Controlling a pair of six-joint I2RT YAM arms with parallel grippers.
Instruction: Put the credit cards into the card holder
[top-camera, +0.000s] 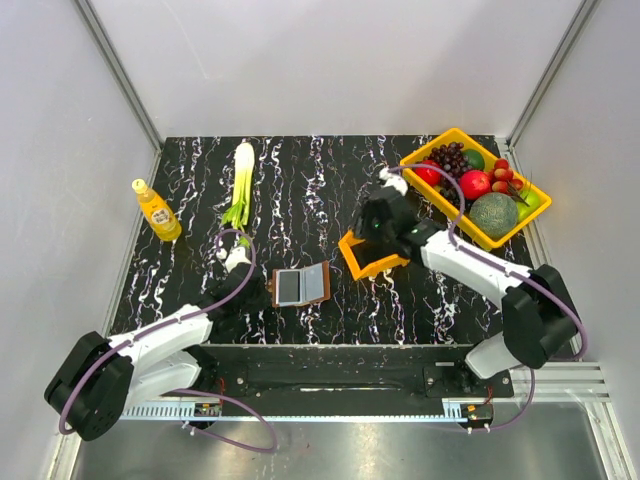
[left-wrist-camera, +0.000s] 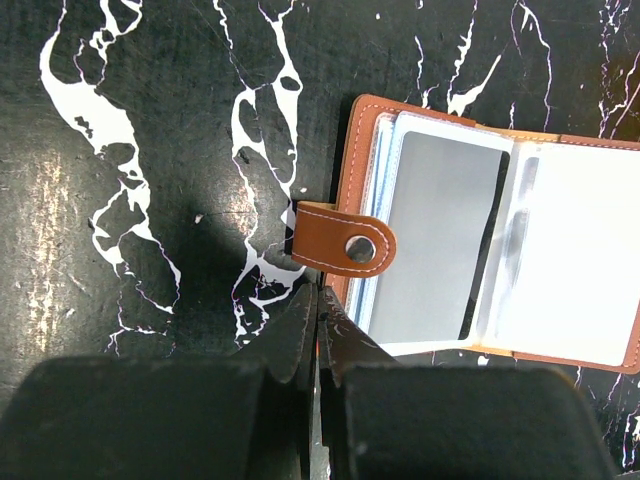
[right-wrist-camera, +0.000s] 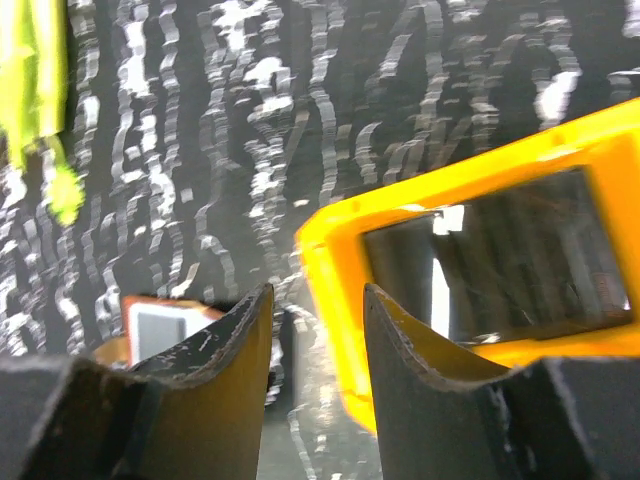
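Observation:
The brown card holder (top-camera: 300, 285) lies spread open on the dark marbled table, its clear sleeves facing up. In the left wrist view, a grey card (left-wrist-camera: 440, 225) shows in the holder's left sleeve, and a snap flap (left-wrist-camera: 335, 240) sticks out on that side. My left gripper is shut at the lower edge of this flap; whether it pinches any leather is unclear. Over the small yellow box (top-camera: 362, 262) is my right gripper, open and empty, with the box's near-left corner by its right finger. No loose card can be made out in the box.
A yellow crate (top-camera: 535, 212) of fruit fills the back right corner. At the left stand a yellow bottle (top-camera: 158, 212) and a leek (top-camera: 242, 185). Bare table lies behind the holder.

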